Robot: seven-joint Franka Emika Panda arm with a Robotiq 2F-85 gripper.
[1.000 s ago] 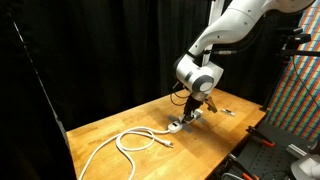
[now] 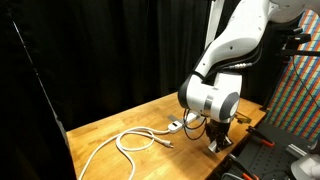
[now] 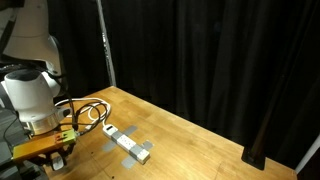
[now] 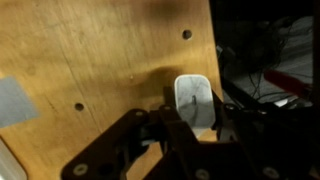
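Observation:
A small white object (image 4: 193, 92) with a rounded end and a dark mark on its face is between the fingers of my gripper, which is shut on it. Exterior view 1 has the gripper (image 2: 217, 143) low over the right front part of the wooden table, and exterior view 2 has it (image 3: 57, 158) at the near left. How far the object is from the tabletop, or whether it touches it, I cannot tell. The fingers hide its lower part.
A white power strip (image 3: 127, 142) lies mid-table beside grey patches (image 4: 13, 102), its white cord (image 2: 125, 150) looping left. The table edge (image 4: 212, 45) is close to the held object, with dark clutter beyond. The far side of the table (image 3: 190, 125) is clear.
Over the last second my arm has come from above the power strip toward the right front of the table and lower. The power strip and cord lie where they were.

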